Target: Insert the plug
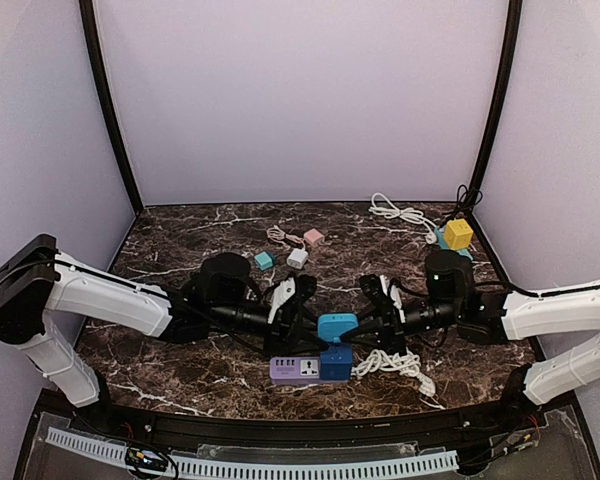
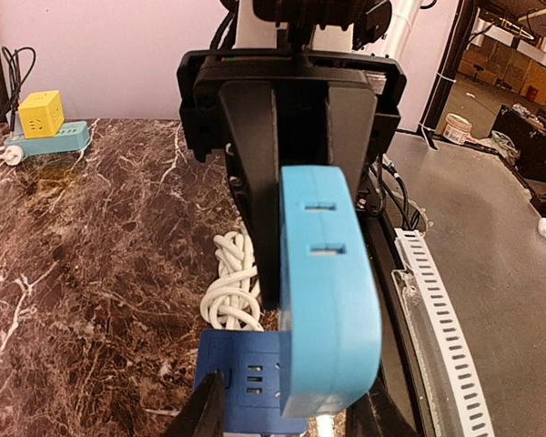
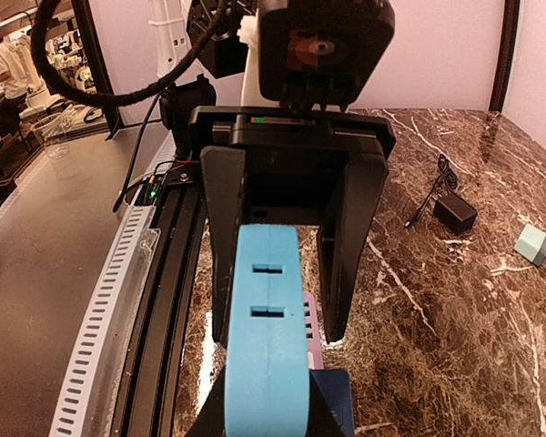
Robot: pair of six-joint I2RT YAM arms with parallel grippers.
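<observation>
A light-blue plug adapter (image 1: pixel 337 326) (image 2: pixel 327 300) (image 3: pixel 267 355) is held upright by my right gripper (image 1: pixel 360 330), shut on it, just above the dark-blue socket block (image 1: pixel 335 367) (image 2: pixel 241 373) of the lilac power strip (image 1: pixel 295 370). My left gripper (image 1: pixel 310 335) sits at the adapter's left side, its fingers part open, low around the block's height in its wrist view. Whether the adapter's pins touch the socket is hidden.
A coiled white cable (image 1: pixel 390 365) lies right of the strip. Small cubes (image 1: pixel 298 258), a black charger (image 3: pixel 454 212) and a yellow cube on a teal strip (image 1: pixel 458 234) stand farther back. The table's front edge is close.
</observation>
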